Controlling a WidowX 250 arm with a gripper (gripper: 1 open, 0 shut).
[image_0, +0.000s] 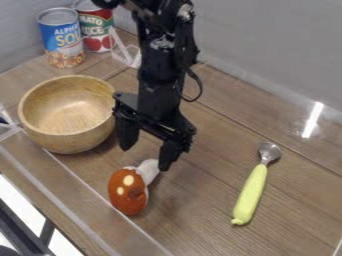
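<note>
The black gripper hangs low over the wooden table, its two fingers spread apart, open, with nothing visible between them. Just below it lies an orange-red object with pale spots and a white end pointing up toward the gripper. A tan bowl sits to the gripper's left. A pale yellow-green handled utensil with a metal head lies on the right.
Two cans, an Alphabet soup can and a red can, stand at the back left. A grey wall runs along the back. The right middle of the table is clear except for the utensil.
</note>
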